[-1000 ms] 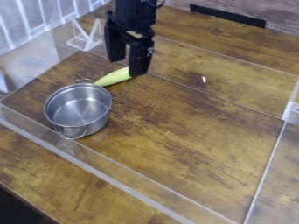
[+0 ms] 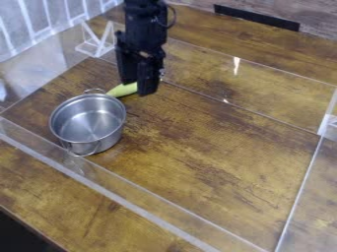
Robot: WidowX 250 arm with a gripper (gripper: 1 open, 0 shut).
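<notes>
The black gripper (image 2: 141,71) hangs at the upper middle of the camera view, over the right end of a pale green elongated object (image 2: 124,91) that lies on the wooden table and is partly hidden behind it. Whether the fingers are open or shut is hard to make out. A steel pot (image 2: 87,123) with loop handles stands at the left, in front of and to the left of the green object.
Transparent barriers (image 2: 320,177) run along the edges of the work area. A white frame-like item (image 2: 97,39) is at the upper left. The middle and right of the table (image 2: 218,157) are clear apart from a tiny white speck.
The gripper has shifted and turned slightly around the same spot above the green object. The pot and green object show no clear movement.
</notes>
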